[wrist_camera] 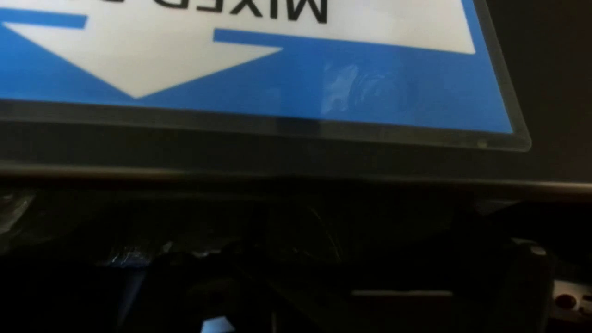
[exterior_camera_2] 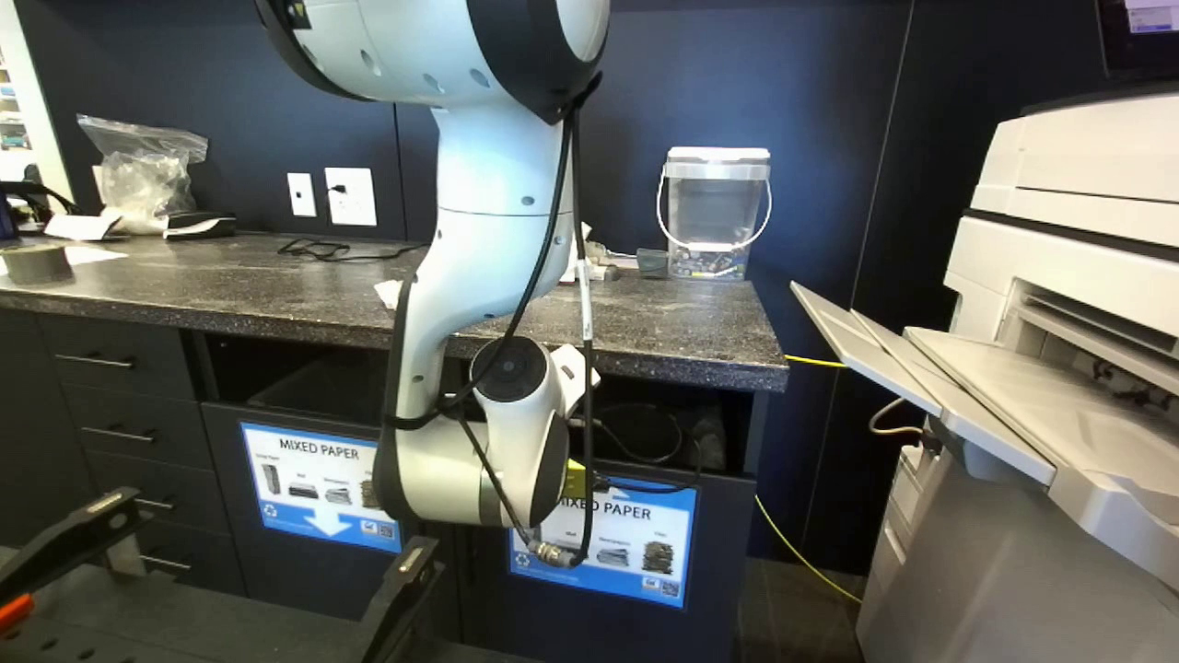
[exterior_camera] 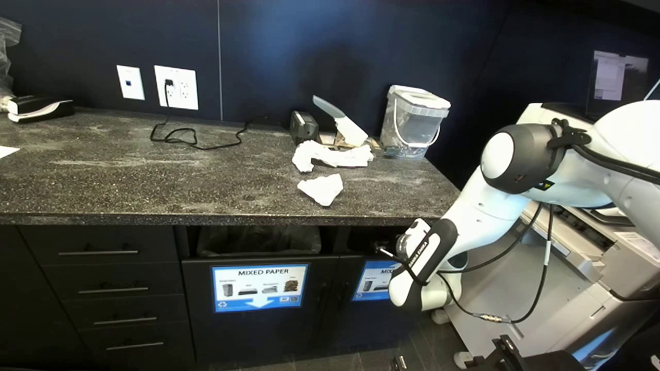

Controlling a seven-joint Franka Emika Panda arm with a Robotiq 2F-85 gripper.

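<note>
My gripper reaches into the dark bin opening under the counter, above the right-hand mixed paper sign [exterior_camera_2: 605,541]. In the wrist view its fingers are very dark; they stand open, and no held object shows between them. Both exterior views hide the fingers behind the arm and the bin front. On the counter [exterior_camera: 247,191] lie a crumpled white piece [exterior_camera: 323,188] near the front edge and a longer white crumpled piece [exterior_camera: 334,155] behind it.
A clear lidded bucket [exterior_camera: 414,120] stands at the counter's back right, with a small black box [exterior_camera: 303,127] and a grey-white handled tool [exterior_camera: 343,123] to its left. A second bin opening [exterior_camera: 260,240] lies left. The printer [exterior_camera_2: 1061,365] stands right of the counter.
</note>
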